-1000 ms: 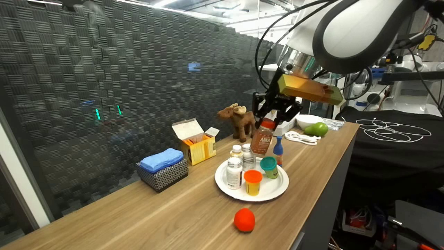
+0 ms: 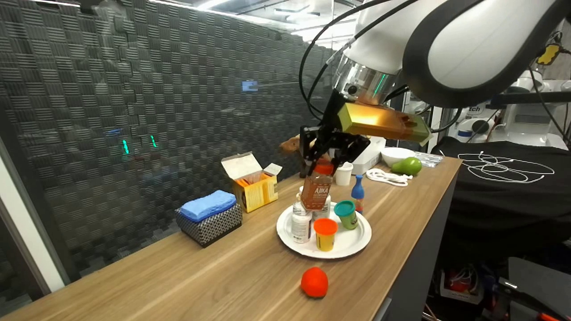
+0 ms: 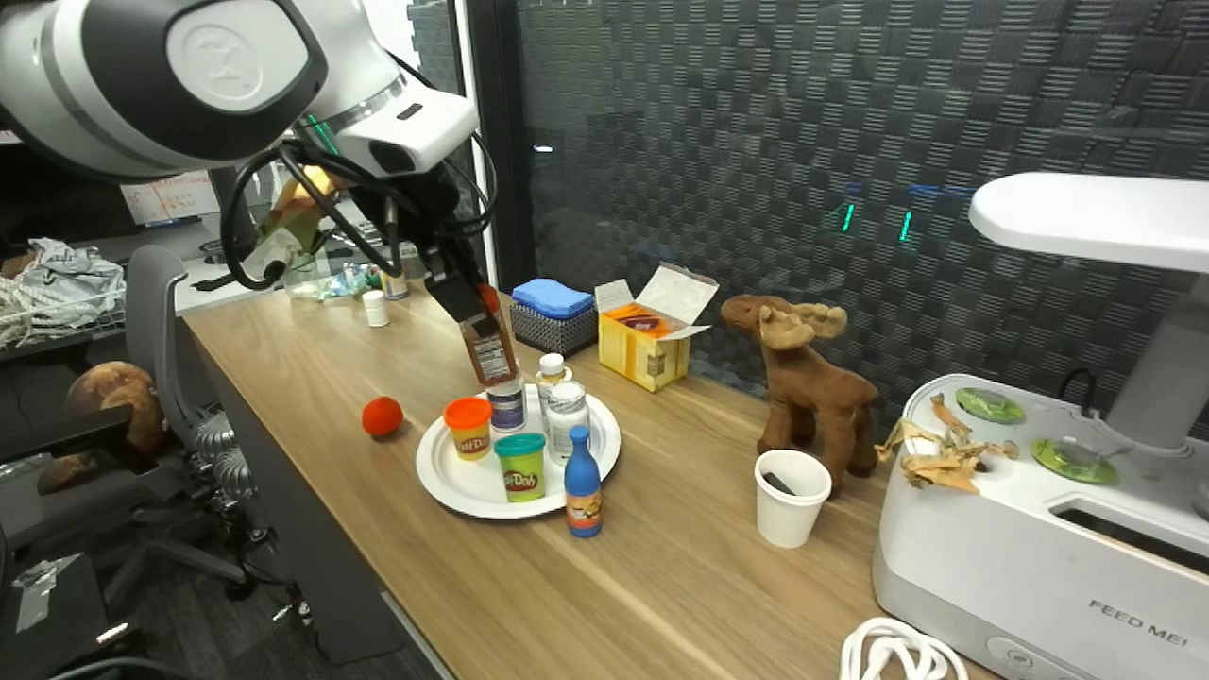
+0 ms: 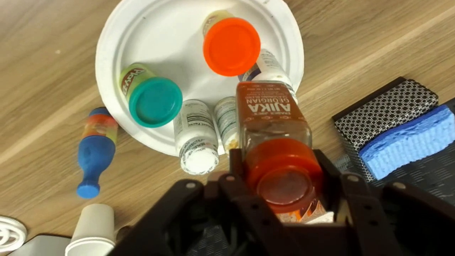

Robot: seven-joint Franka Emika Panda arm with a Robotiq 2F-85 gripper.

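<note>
My gripper is shut on the red cap of a spice jar (image 4: 273, 104) labelled Ajika. In exterior view 1 the jar (image 2: 316, 191) hangs slightly tilted above the white plate (image 2: 353, 247), overlapping the bottles behind it. On the plate stand an orange-lidded Play-Doh tub (image 3: 468, 429), a teal-lidded tub (image 3: 521, 467) and several white bottles, one of them a white bottle (image 3: 566, 421) near the back. The wrist view shows the jar's base partly covering one white bottle (image 4: 269, 68); whether they touch I cannot tell.
A blue bottle (image 3: 583, 487) stands beside the plate, and a red ball (image 2: 314, 282) lies in front of it. Behind are a yellow box (image 2: 255, 190), a blue sponge (image 2: 207, 205) on a patterned box and a toy moose (image 3: 810, 380). Bare wood lies left of the plate in exterior view 1.
In exterior view 1 my gripper has carried the jar leftward and slightly lower, from near the blue bottle to over the plate's bottles. The things on the table look unmoved.
</note>
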